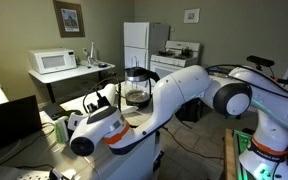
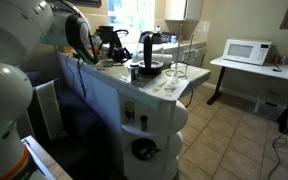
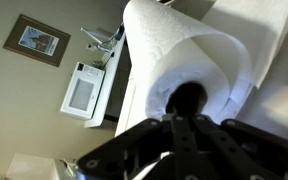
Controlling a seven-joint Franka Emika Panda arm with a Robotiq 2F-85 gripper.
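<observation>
A white paper roll (image 3: 189,62), which looks like paper towel, fills the middle of the wrist view. It lies on its side with its end toward the camera, and a loose sheet curls off to the right. My gripper is at the dark hole in that end, its black fingers shut with nothing visible between them. Whether the fingertips reach inside the hole or stop just before it, I cannot tell. In exterior view 1 the arm bends down over the left part of the counter, where its wrist hides most of the gripper.
A black appliance (image 2: 158,50) with a tall back stands on the white counter, beside a wire rack (image 2: 177,76). A dark monitor or panel (image 1: 12,124) is left of the arm. The microwave (image 1: 52,60) sits on a separate table, well away. Open floor lies beyond the counter.
</observation>
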